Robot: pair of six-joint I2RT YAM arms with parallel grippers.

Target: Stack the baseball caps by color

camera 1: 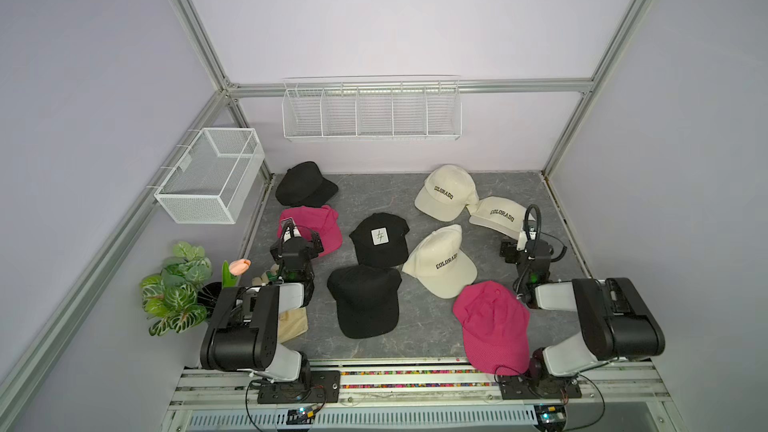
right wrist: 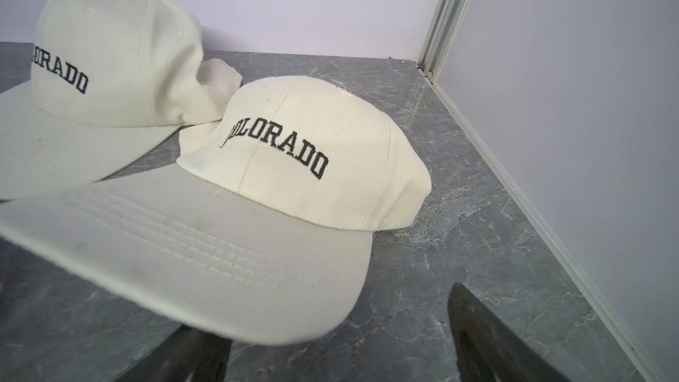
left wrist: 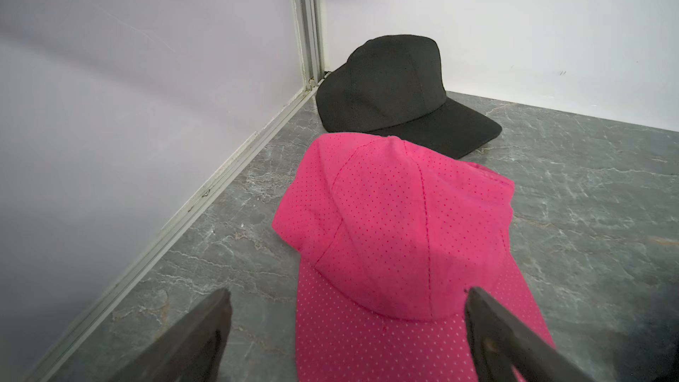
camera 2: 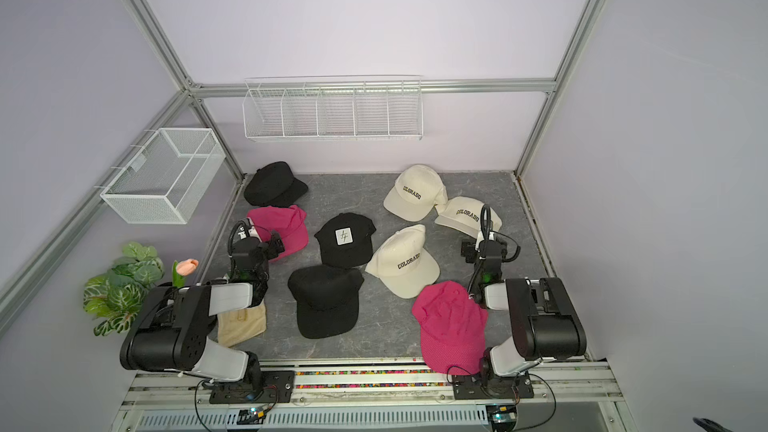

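Three black caps lie separately: back-left (camera 1: 306, 182), middle with a white patch (camera 1: 372, 249), front (camera 1: 364, 308). Three cream COLORADO caps are at back (camera 1: 440, 188), right (camera 1: 492, 212) and centre (camera 1: 440, 276). Pink caps lie at left (camera 1: 324, 224) and front right (camera 1: 490, 328). My left gripper stands open over the left pink cap's brim, holding nothing. My right gripper is open at the right cream cap, whose brim sits between and partly over its fingers.
A beige cloth (camera 2: 240, 328) lies beneath the left arm. A plant (camera 1: 180, 304) and wire basket (camera 1: 228, 212) are at left; another basket (camera 1: 372, 132) hangs on the back wall. Small patches of table (camera 1: 376, 188) are clear.
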